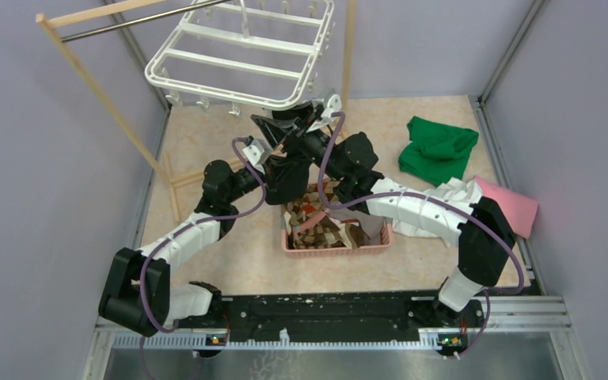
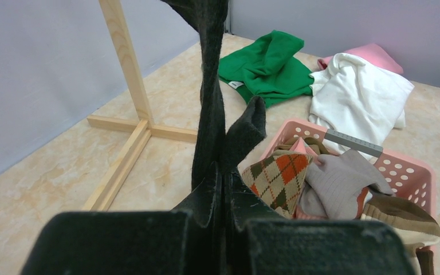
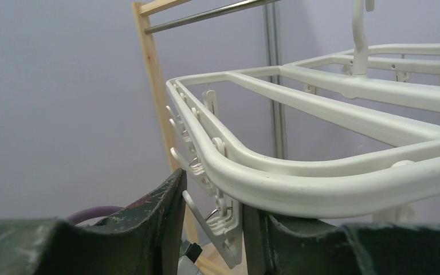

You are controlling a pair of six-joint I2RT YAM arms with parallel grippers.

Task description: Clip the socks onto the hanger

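The white clip hanger (image 1: 237, 75) hangs from the wooden rack. A dark grey sock (image 2: 209, 86) is upright in the left wrist view, its lower part in my shut left gripper, below the hanger. My right gripper is at the hanger's near corner, part open, its fingers either side of a white clip (image 3: 223, 235). Whether they press on that clip is unclear. In the top view the dark sock (image 1: 285, 186) hangs between both grippers.
A pink basket (image 2: 407, 177) of patterned socks sits below. Green (image 1: 438, 146), white (image 2: 358, 97) and pink (image 1: 514, 206) cloths lie to the right. The rack's wooden foot (image 2: 120, 166) stands on the table behind the left gripper.
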